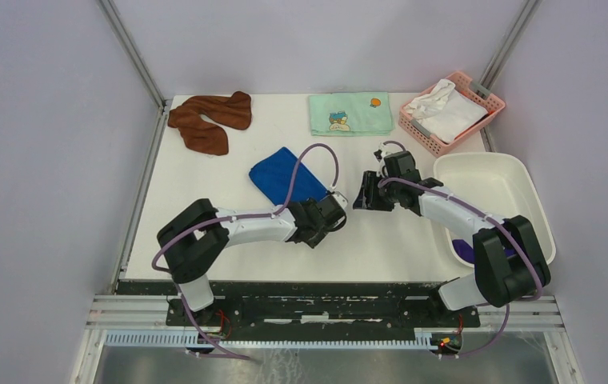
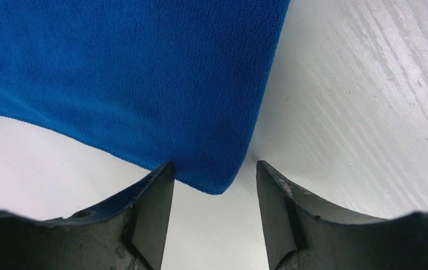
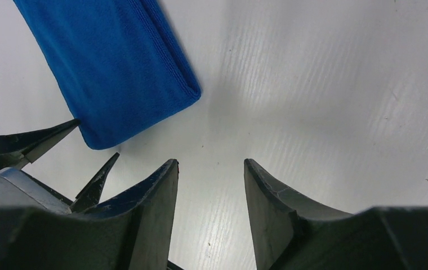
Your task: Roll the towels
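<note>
A blue towel (image 1: 278,173), folded into a long strip, lies slantwise on the white table, its near end hidden under the left arm in the top view. My left gripper stands open over that end; a corner of the blue towel (image 2: 200,129) reaches into the gap between its fingers, neither finger pressing on it. To the right of the towel, my right gripper is open above bare table. In the right wrist view the blue towel (image 3: 124,79) shows its near end, with the left gripper's fingers (image 3: 45,136) at one corner.
At the back lie a brown cloth (image 1: 205,120) on the left and a folded green towel (image 1: 352,114). A pink basket (image 1: 422,138) with white cloths stands back right, and a white bin (image 1: 489,164) holding something purple sits nearer. The table's front left is clear.
</note>
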